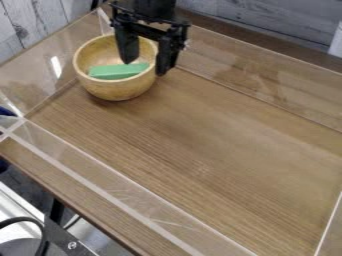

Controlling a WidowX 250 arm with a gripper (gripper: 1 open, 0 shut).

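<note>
My black gripper [147, 50] hangs over the top of a tan round bowl [120, 88] at the upper left, its fingers spread open on either side. Inside the bowl lies a green block [118, 73], with nothing visible between my fingers.
The wooden table [214, 160] is bare across the middle and right. A white edge runs along the upper right. A black cable [38, 228] lies at the lower left.
</note>
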